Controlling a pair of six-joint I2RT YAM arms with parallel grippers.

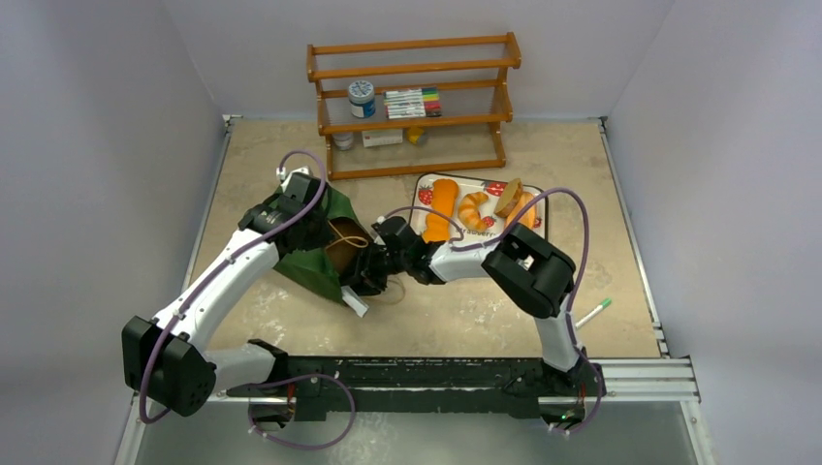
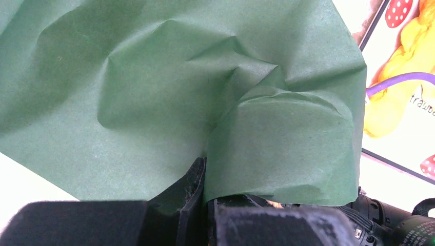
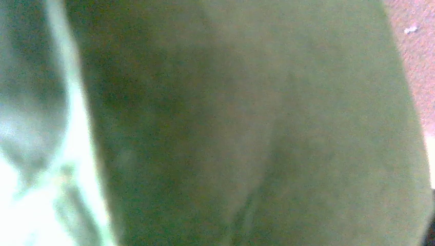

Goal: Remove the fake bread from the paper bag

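The green paper bag [image 1: 312,271] lies on its side at the left of the table, its brown mouth [image 1: 341,254] facing right. My left gripper is shut on a fold of the bag's green paper. At the lower edge of the mouth is my right gripper [image 1: 363,279], its fingertips partly hidden. Blurred paper fills the right wrist view, so whether the gripper is open or shut does not show. A white strip [image 1: 355,301] sticks out beside that gripper. No bread can be made out inside the bag. On the tray lie a long orange bread [image 1: 443,199] and a croissant [image 1: 471,210].
The strawberry tray [image 1: 420,182] also bears a cut bread piece [image 1: 508,198] and a loaf [image 1: 526,211], partly behind the right arm. A wooden rack [image 1: 412,172] stands at the back. A marker [image 1: 592,312] lies right. The front middle of the table is clear.
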